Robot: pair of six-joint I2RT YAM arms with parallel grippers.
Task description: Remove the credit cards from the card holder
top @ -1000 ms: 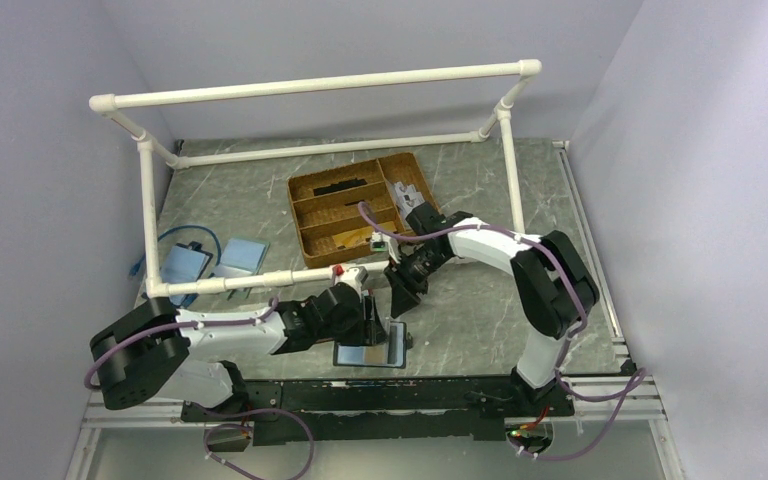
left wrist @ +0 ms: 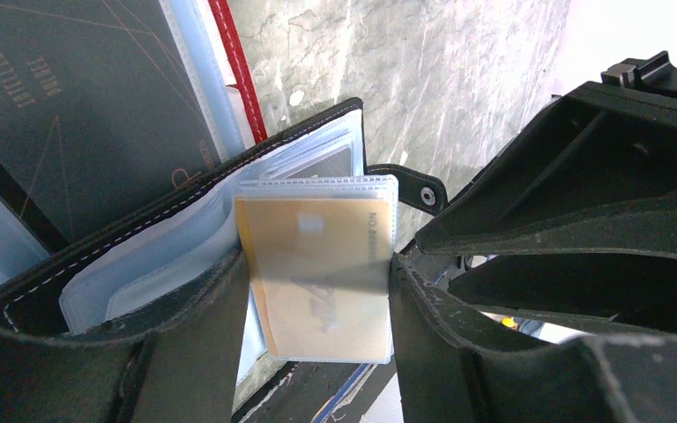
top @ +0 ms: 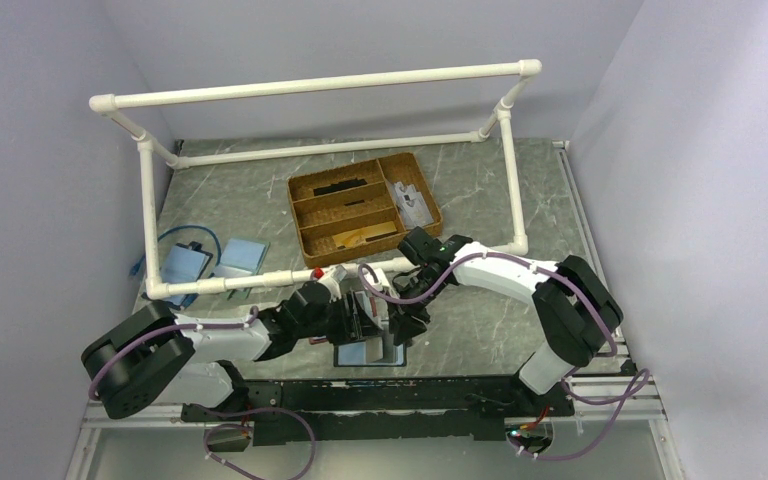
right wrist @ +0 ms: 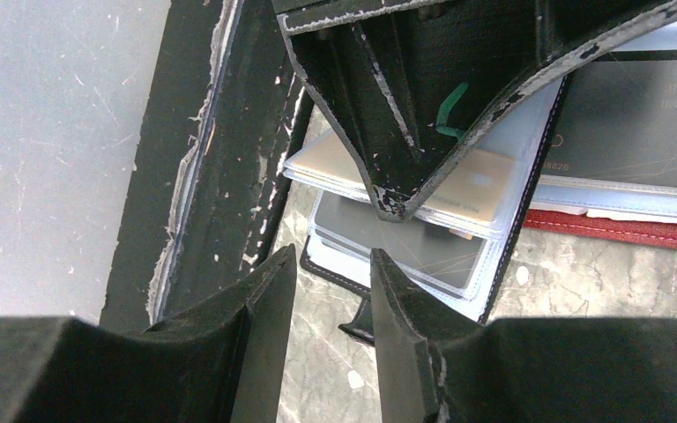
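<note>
The open card holder (top: 345,356) lies at the table's front edge. In the left wrist view my left gripper is shut on a clear sleeve page with a tan card (left wrist: 317,229) in it, over the dark-bordered holder. My right gripper points at the holder from the side, its fingers parted and empty, below the stacked sleeves and grey card (right wrist: 414,251). The left gripper's black body covers part of the holder in that view.
A wicker organizer (top: 345,210) sits behind a white pipe frame (top: 270,280). More blue holders (top: 243,255) lie at back left. Bare table is at the right; the front rail (right wrist: 203,176) borders the holder.
My right gripper has come forward toward the holder from farther back. My left gripper has shifted slightly left at the holder.
</note>
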